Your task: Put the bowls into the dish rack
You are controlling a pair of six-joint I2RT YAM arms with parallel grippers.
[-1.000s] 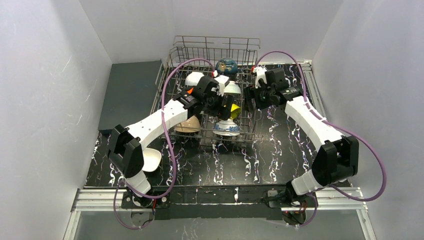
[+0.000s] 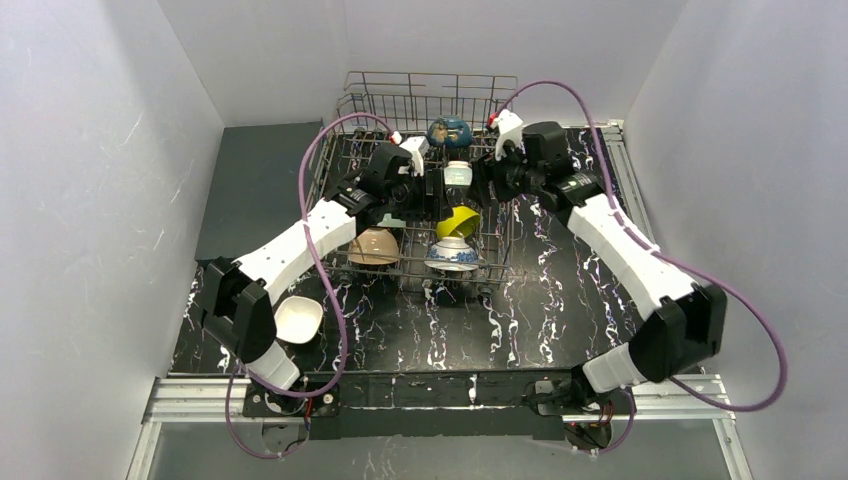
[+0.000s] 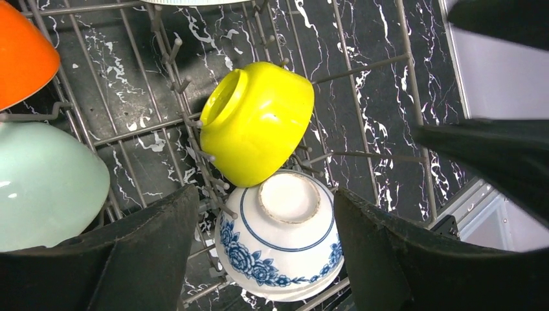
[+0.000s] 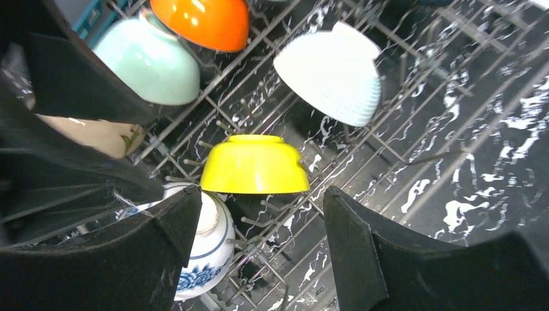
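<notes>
My left gripper (image 2: pixel 428 196) and right gripper (image 2: pixel 488 182) hover over the dish rack (image 2: pixel 430 82), both open and empty. Beneath them a yellow bowl (image 3: pixel 259 123) leans on the tines beside an upturned blue-flowered white bowl (image 3: pixel 278 253). The rack also holds a celadon bowl (image 3: pixel 39 181), an orange bowl (image 4: pixel 201 19), a white bowl (image 4: pixel 327 78), a tan bowl (image 2: pixel 372 250) and a dark blue bowl (image 2: pixel 450 130).
A white dish (image 2: pixel 298 319) lies on the marble counter at front left, outside the rack. A grey board (image 2: pixel 255 185) is at the back left; bare counter lies at the right and front.
Both arms have shifted slightly toward the back of the rack, the left also leftward, uncovering more of the yellow bowl in the top view.
</notes>
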